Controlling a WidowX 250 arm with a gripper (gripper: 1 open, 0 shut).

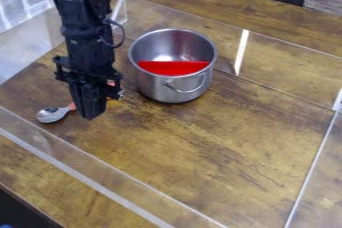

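My black gripper [88, 97] hangs low over the wooden table at the left, just left of the steel pot. A spoon-like utensil with a silver head [54, 115] and a reddish handle lies under and left of it, the handle mostly hidden by the gripper. I cannot tell whether the fingers touch or hold it.
A large steel pot [175, 50] with a red shape inside stands at centre. The wooden table [241, 152] is clear to the right and front. Clear panels or edges run along the left and right.
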